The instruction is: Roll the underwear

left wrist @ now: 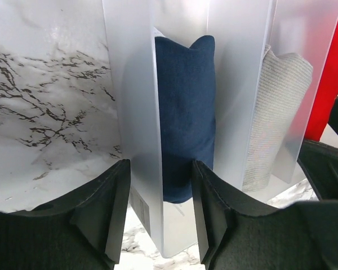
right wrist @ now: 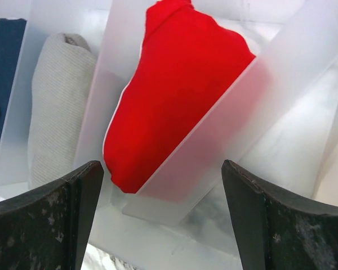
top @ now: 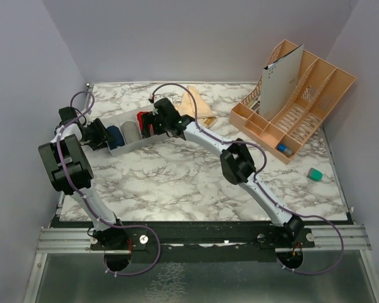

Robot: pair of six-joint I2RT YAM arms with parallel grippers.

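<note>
A translucent white divided box (top: 138, 145) lies askew at the table's back left. In it are a navy roll (left wrist: 186, 107), a beige ribbed roll (left wrist: 276, 112) and a red roll (right wrist: 174, 84), each in its own compartment. My left gripper stands open at the box's left end; its fingers straddle the end wall, one outside and one over the navy roll. Open over the red roll's end of the box, my right gripper has a slanted divider (right wrist: 214, 135) showing between its fingers and no cloth held.
Folded peach cloth (top: 199, 104) lies behind the right arm. An orange compartment rack (top: 303, 104) with a white board fills the back right, and a green block (top: 314, 174) sits at the right. The table's front middle (top: 170, 189) is clear.
</note>
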